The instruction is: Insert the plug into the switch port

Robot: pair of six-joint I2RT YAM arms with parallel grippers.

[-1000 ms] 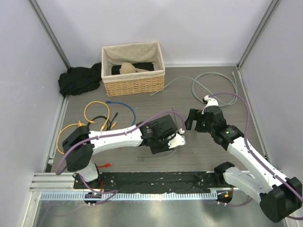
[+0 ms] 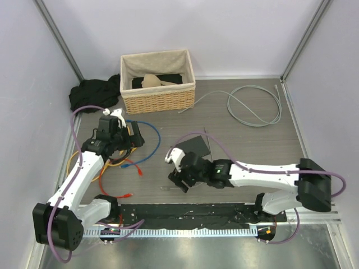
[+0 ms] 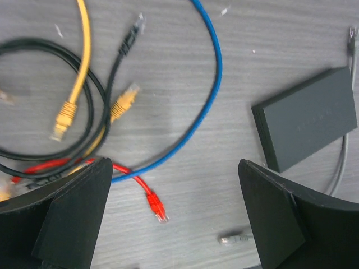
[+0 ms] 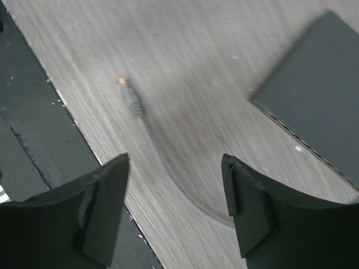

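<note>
The dark rectangular switch (image 2: 193,145) lies on the table, right of centre in the left wrist view (image 3: 304,117). A grey cable's plug (image 4: 132,103) lies near the front edge, with my right gripper low behind it, part open, empty between its fingers. Another grey plug (image 3: 353,39) lies beside the switch's far end. My left gripper hangs open over the coloured cables at the left. The switch's ports are not visible.
Blue (image 3: 215,73), yellow, black and red cables crowd the left. A wicker basket (image 2: 158,102) and dark cloth (image 2: 90,95) stand at the back, with a coiled grey cable (image 2: 255,124) at back right.
My left arm has pulled back from the switch to the left side, and my right arm has swung in to the table's front centre.
</note>
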